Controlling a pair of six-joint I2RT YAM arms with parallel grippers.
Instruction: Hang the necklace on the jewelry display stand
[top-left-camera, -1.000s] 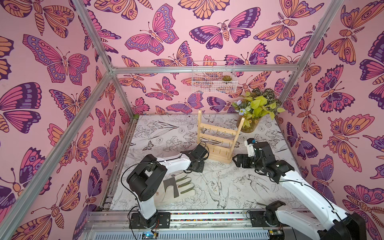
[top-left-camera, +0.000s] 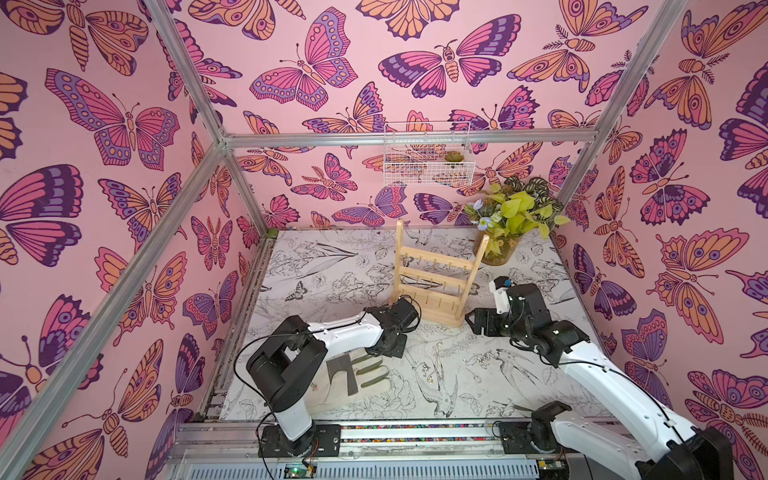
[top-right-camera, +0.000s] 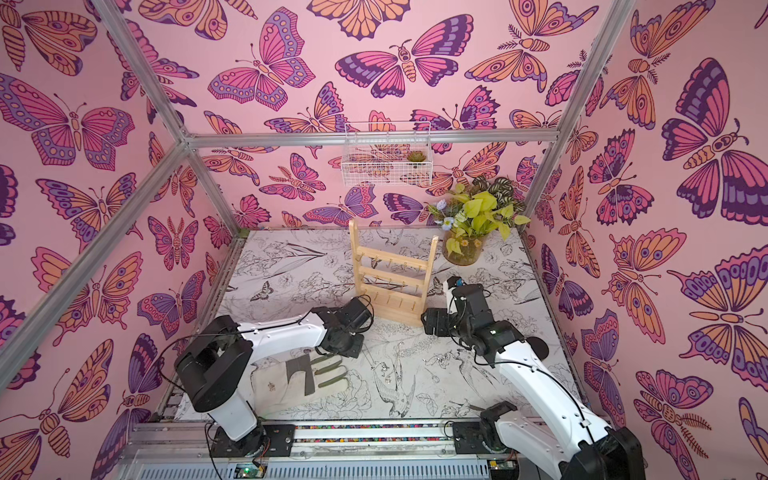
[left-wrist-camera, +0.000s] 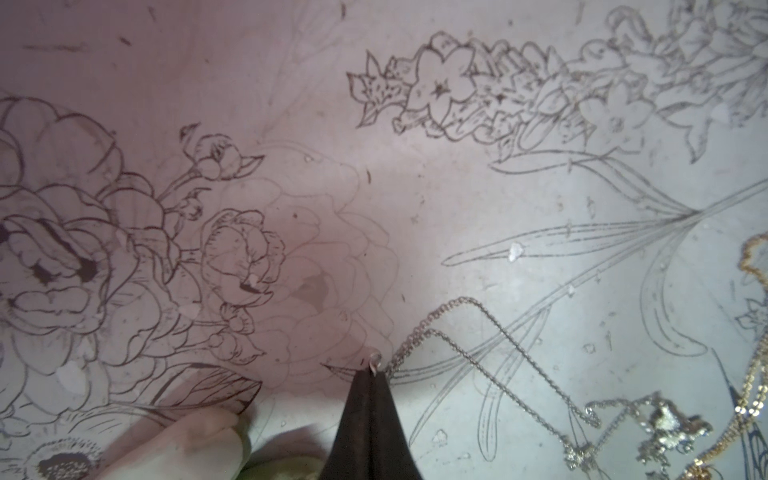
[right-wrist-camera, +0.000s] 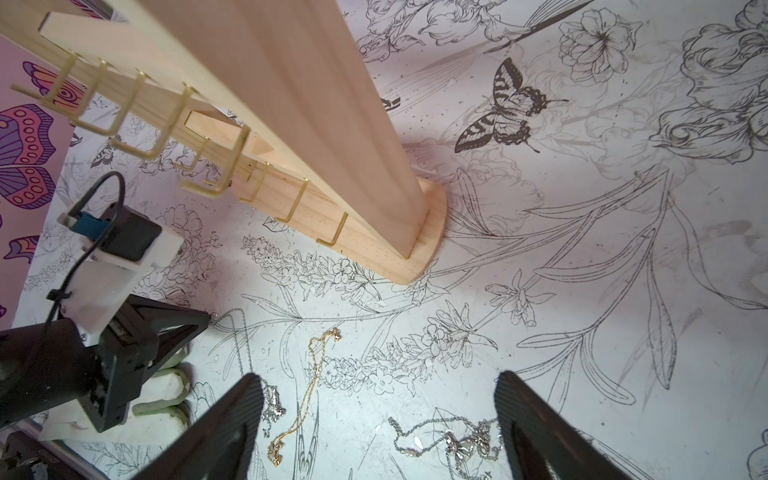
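A silver necklace (left-wrist-camera: 520, 345) lies on the table, its chain running from its pendant (left-wrist-camera: 672, 428) to the tips of my left gripper. Those tips are shut on the chain's end, close to the table. The wooden jewelry stand (right-wrist-camera: 320, 96), with rows of brass hooks (right-wrist-camera: 232, 164), stands behind the grippers. Beside its right foot is my right gripper, its fingers part open with nothing between them. The right wrist view also has the left gripper at its left side.
A gold necklace (right-wrist-camera: 308, 392) and another silver necklace (right-wrist-camera: 456, 444) lie on the table. Work gloves (top-left-camera: 352, 380) are under the left arm, at front left. A potted plant (top-left-camera: 516, 212) stands at back right.
My left gripper shifted a little toward the table's front. The right arm and the stand look unmoved.
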